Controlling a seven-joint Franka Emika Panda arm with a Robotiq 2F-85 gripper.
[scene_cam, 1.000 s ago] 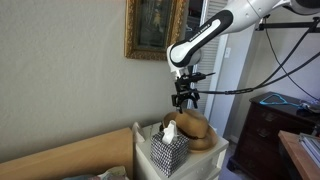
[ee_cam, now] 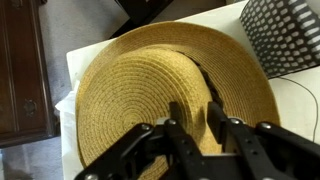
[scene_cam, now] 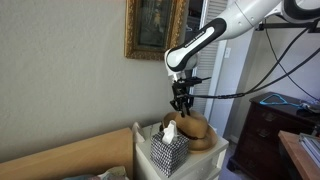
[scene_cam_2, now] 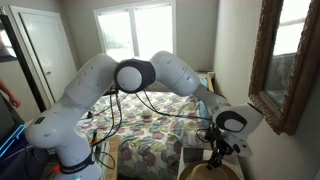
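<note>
A tan woven straw hat lies on a white cabinet top, its round crown and wide brim filling the middle of the wrist view. In the first exterior view the hat sits behind the tissue box, with my gripper pointing down at its upper edge. My gripper has its dark fingers apart, with the crown's raised edge showing in the gap. Whether either finger touches the straw is unclear. In the second exterior view the hat is partly cut off at the bottom.
A black-and-white patterned tissue box stands close beside the hat, a white tissue sticking up. The wall and a gilt frame are behind. A dark wooden dresser stands to the right. A cable hangs from the arm.
My gripper has come down slightly toward the hat's upper edge. The hat and tissue box look unmoved.
</note>
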